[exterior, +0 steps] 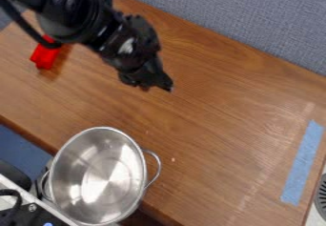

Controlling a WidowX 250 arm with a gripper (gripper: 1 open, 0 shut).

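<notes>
My dark gripper (151, 77) hangs over the upper-left part of the wooden table, angled down and to the right; whether its fingers are open or shut is unclear. A red object (46, 53) lies behind and left of it, partly hidden by the arm. A steel pot (99, 177) with side handles sits at the lower-left edge of the table, below the gripper.
The wooden table (230, 106) is clear across its middle and right. A blue tape strip (302, 163) lies at the right edge. A grey wall or mat borders the back, and dark hardware stands at the lower-left corner.
</notes>
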